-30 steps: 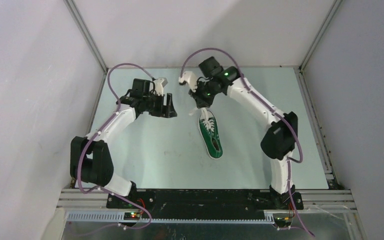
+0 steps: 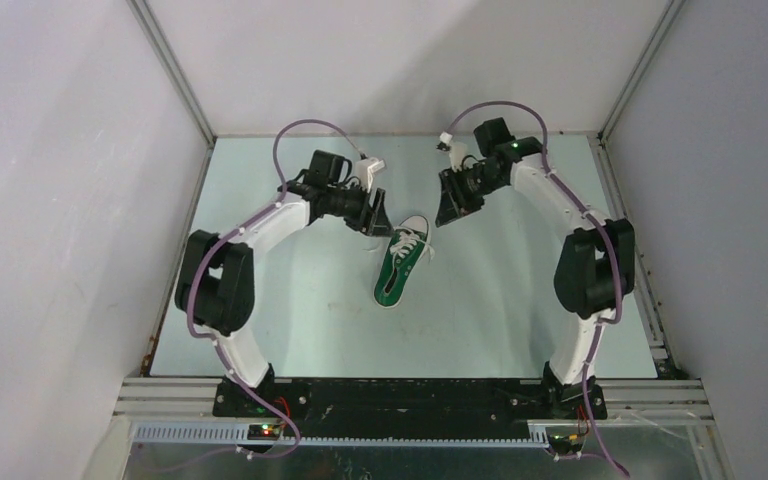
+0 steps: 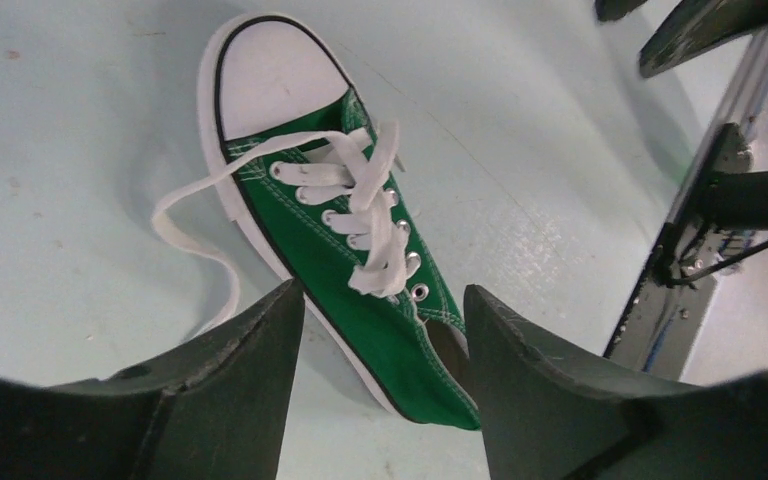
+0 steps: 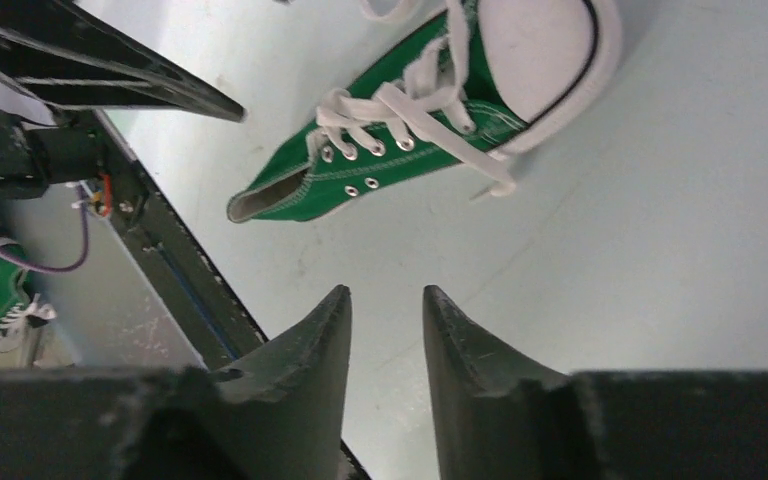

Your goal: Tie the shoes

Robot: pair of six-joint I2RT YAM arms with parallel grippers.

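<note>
A green canvas shoe [image 2: 394, 275] with white toe cap [image 3: 275, 75] and white laces [image 4: 425, 115] lies on the table's middle, toe away from the robot's base. One lace end trails out on the table left of it in the left wrist view. My left gripper [image 2: 378, 225] is just left of the shoe's toe end, open, its fingers framing the shoe's heel in the left wrist view. My right gripper [image 2: 448, 208] is to the right of the toe, its fingertips part open with only bare table seen between them in the right wrist view.
The pale table [image 2: 500, 310] is otherwise clear on both sides and toward the front. White walls surround it, and a dark metal rail [image 2: 410, 400] runs along the front edge.
My right gripper has moved from over the shoe's toe out to the right. My left gripper has come rightward to the shoe, which has turned, its heel shifting left.
</note>
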